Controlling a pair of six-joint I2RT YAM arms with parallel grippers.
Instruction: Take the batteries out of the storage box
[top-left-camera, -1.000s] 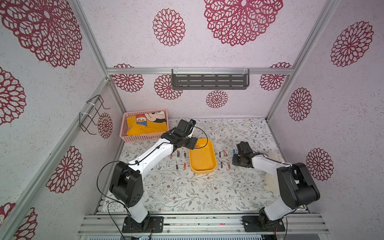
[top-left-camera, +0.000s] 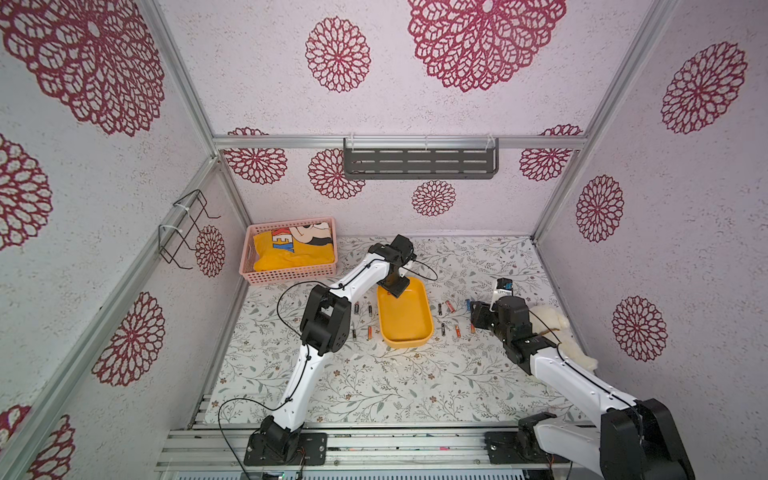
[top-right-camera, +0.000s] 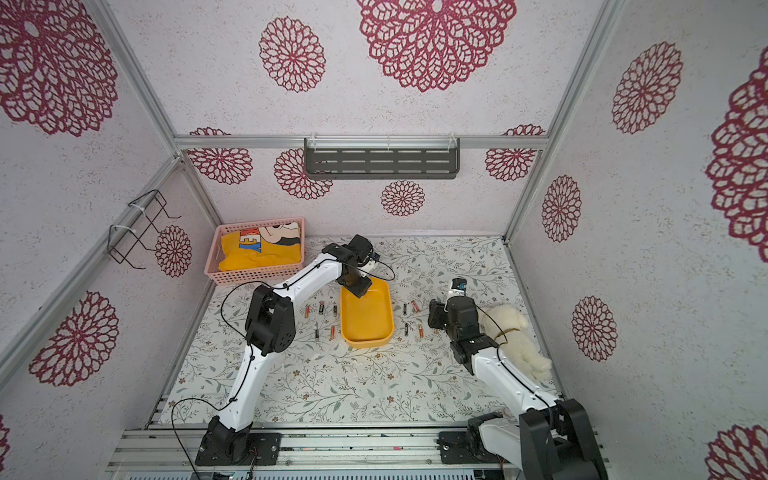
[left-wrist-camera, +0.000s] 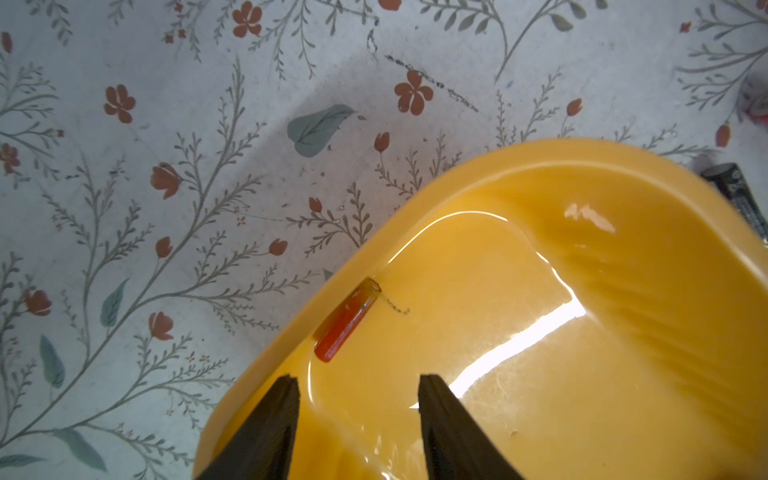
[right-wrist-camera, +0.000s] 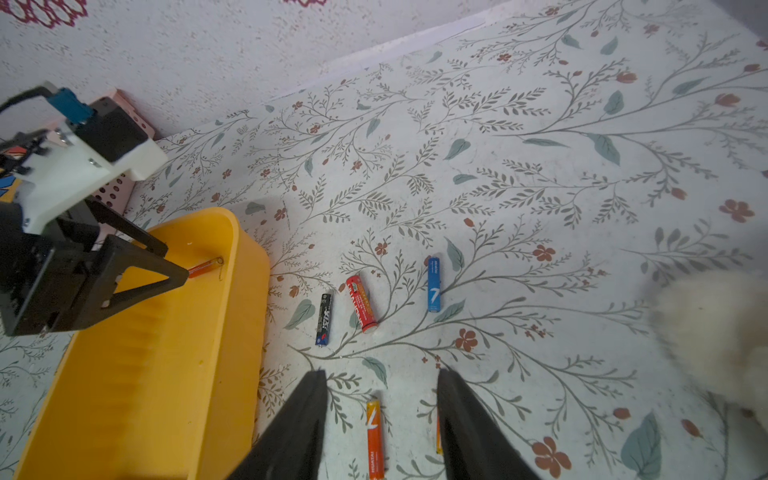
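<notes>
The yellow storage box (top-left-camera: 406, 318) stands mid-table. Inside, one red battery (left-wrist-camera: 347, 320) lies against its wall at the far end. My left gripper hangs over that end, part open, its fingers apart and nothing between them; the battery shows ahead of the fingertips. To the box's right lie several batteries, among them a blue battery (right-wrist-camera: 433, 284), a red battery (right-wrist-camera: 361, 303) and a black battery (right-wrist-camera: 323, 318). My right gripper stands open above this side, an orange battery (right-wrist-camera: 373, 440) showing below between its fingers, not gripped.
More loose batteries lie left of the box, including an orange battery (top-left-camera: 369, 333). A pink basket (top-left-camera: 289, 277) with yellow cloth sits back left. A white plush toy (top-left-camera: 552, 318) rests at the right. The table's front is clear.
My left gripper has moved right, farther over the box's far end. The right arm has swung its elbow forward and its gripper has shifted slightly right, off the orange battery.
</notes>
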